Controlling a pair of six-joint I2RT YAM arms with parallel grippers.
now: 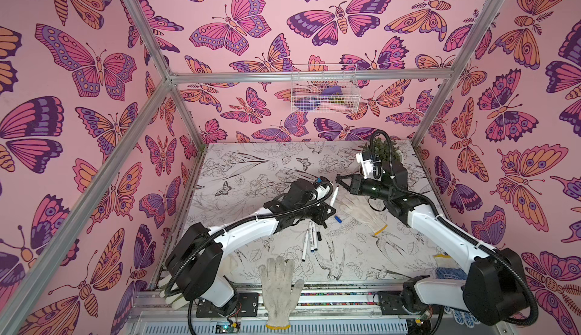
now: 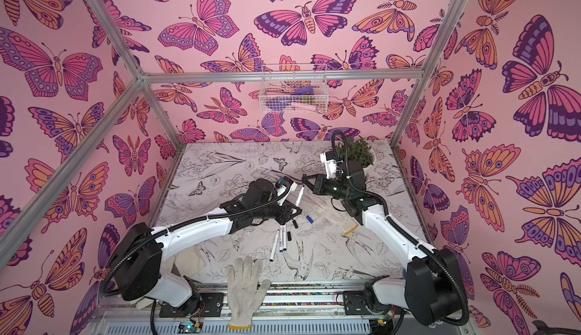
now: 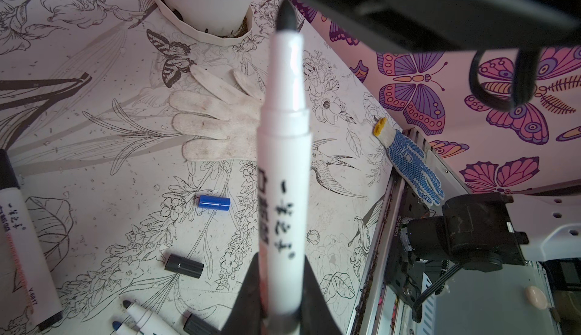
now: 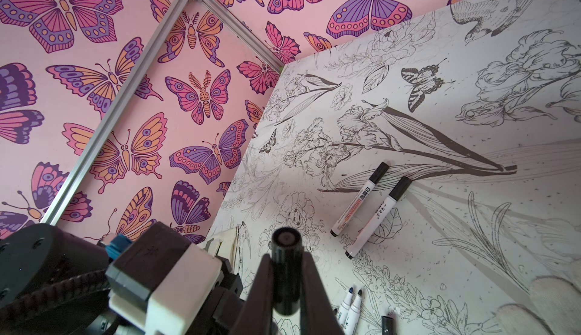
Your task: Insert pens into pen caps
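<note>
My left gripper [image 1: 328, 209] is shut on a white pen [image 3: 284, 171]. That pen stands nearly upright in the left wrist view, its black tip [image 3: 287, 15] uncovered. A black cap [image 4: 287, 268] is clamped in my right gripper [image 1: 339, 180], its round end pointing away from the fingers. From the top left view, the right gripper is beside the pen's upper end; the exact gap between tip and cap cannot be told. On the table lie a blue cap [image 3: 213, 203], a black cap [image 3: 184, 266] and uncapped pens [image 4: 349, 310].
Two black-capped pens [image 4: 378, 217] lie farther back on the table. A white glove [image 3: 221, 117] is spread below the right arm, with a potted plant [image 2: 358, 153] behind. Another glove [image 1: 279, 289] rests at the front edge. The table's back left is mostly clear.
</note>
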